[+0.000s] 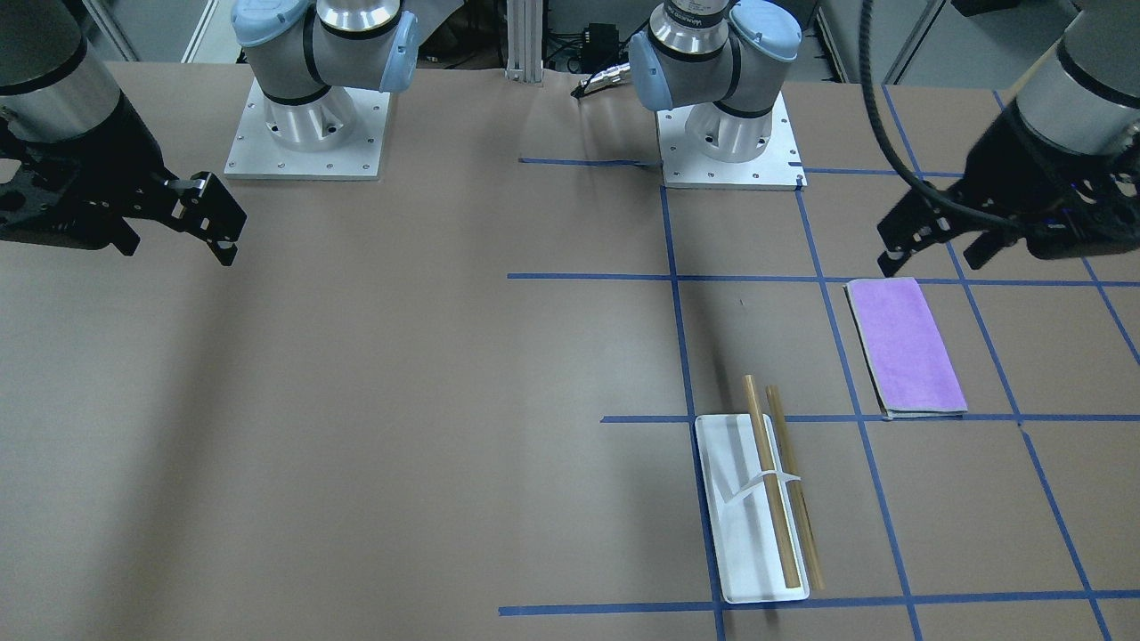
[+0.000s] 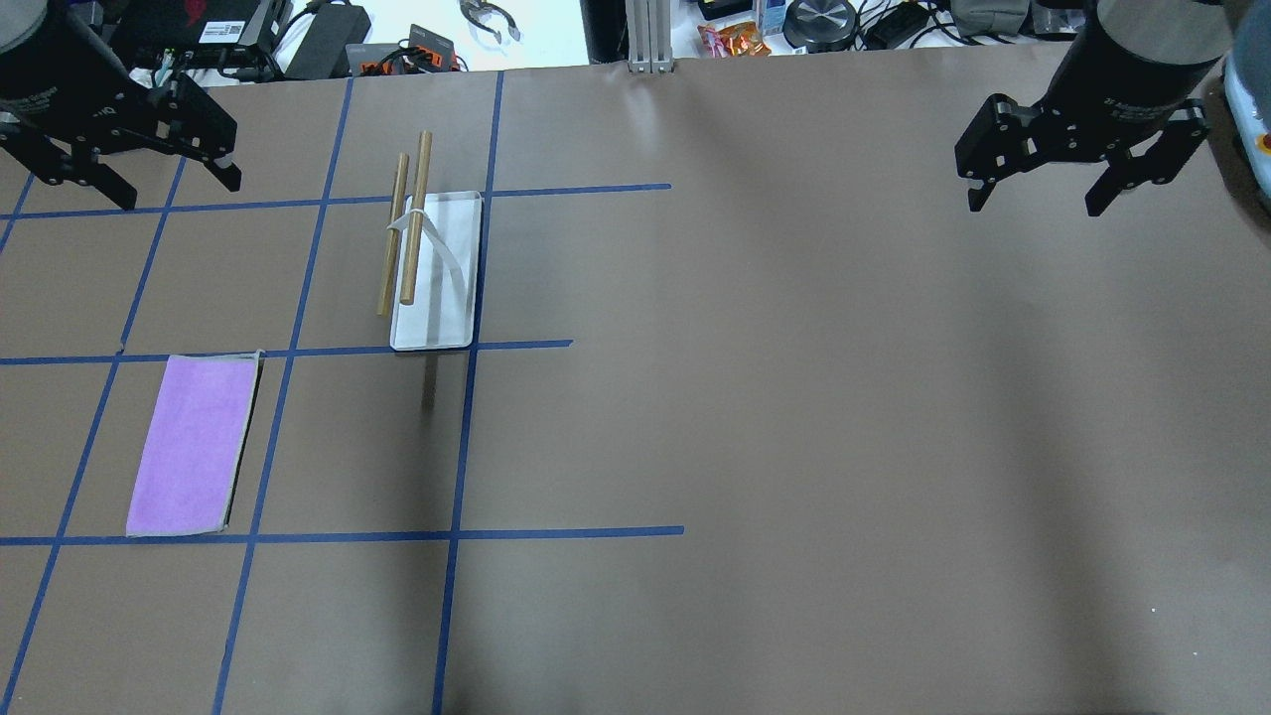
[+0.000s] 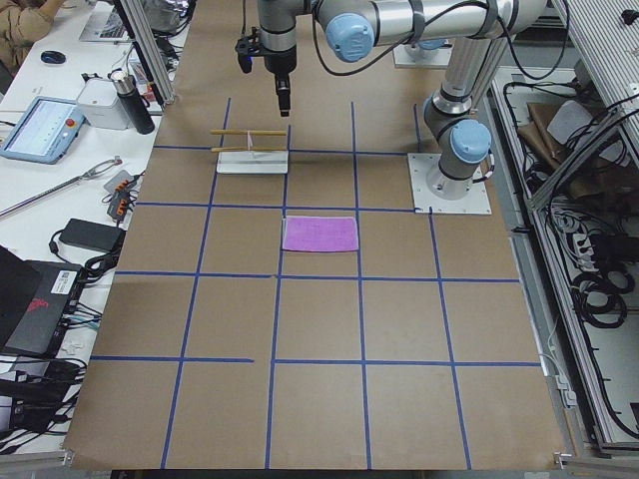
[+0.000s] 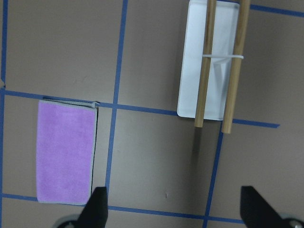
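A white tray (image 1: 732, 534) lies on the taped grid, with two wooden sticks (image 1: 777, 523) resting along it and a white strip across them, also seen in the top view. A folded purple cloth (image 1: 906, 347) lies apart from the tray. My gripper (image 1: 924, 256) hangs above the table at the right of the front view, clear of both. Its fingers stand apart at the bottom corners of the left wrist view, open with nothing between them.
A second arm's gripper (image 1: 176, 224) hangs at the other side of the table. Arm bases (image 1: 695, 160) stand at the back. The middle of the table (image 1: 427, 374) is bare.
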